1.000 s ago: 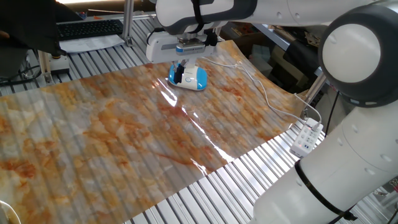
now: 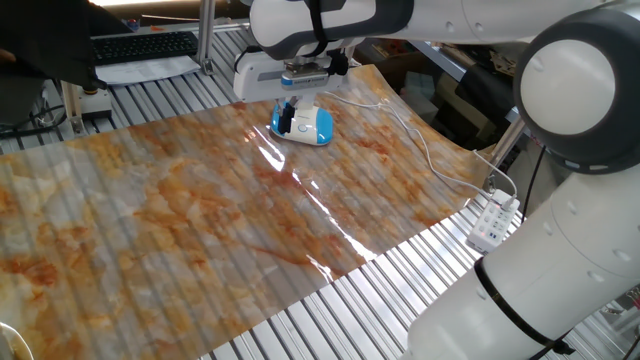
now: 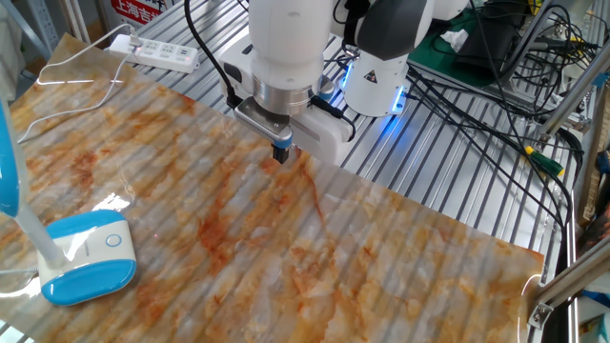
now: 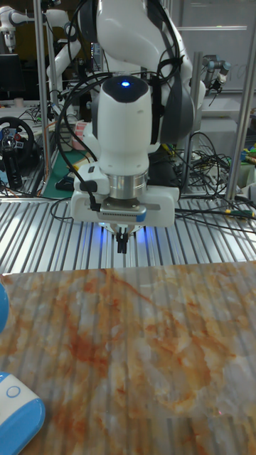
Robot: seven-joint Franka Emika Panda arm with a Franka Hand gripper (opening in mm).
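My gripper (image 4: 121, 242) hangs pointing down above the table, its two black fingers close together. They look shut, and nothing shows between them. In exterior view 2 the gripper (image 3: 280, 153) is well apart from a blue and white desk lamp, whose base (image 3: 89, 250) rests on the marbled sheet (image 3: 315, 257). From exterior view 1, the fingertips (image 2: 286, 122) overlap the lamp base (image 2: 312, 124), which lies behind them. Only part of the lamp base (image 4: 16, 409) appears at the left edge of exterior view 3.
A white power strip (image 3: 155, 53) lies at the sheet's edge, and a white cable (image 2: 425, 150) runs from it across the sheet. Much of the marbled sheet is bare. Black cables (image 3: 486, 129) clutter the slatted table beside the robot's base.
Over the last second my gripper has shifted very slightly to the left in exterior view 1. The lamp and the sheet have stayed where they were.
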